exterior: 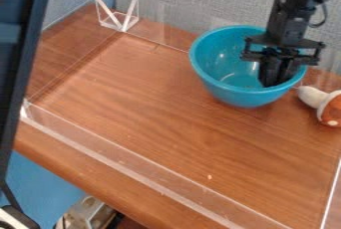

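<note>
A turquoise bowl (226,81) stands at the back right of the wooden table. My black gripper (274,71) reaches down into its right side, by the rim; the fingers are bunched close together, and I cannot see anything between them. An orange-and-white toy (326,107) lies just right of the bowl, partly cut off by the frame edge.
A white wire bracket (116,15) stands at the back left corner. Clear barriers run along the table's edges. The middle and front of the wooden surface (160,133) are clear. A dark panel fills the far left edge.
</note>
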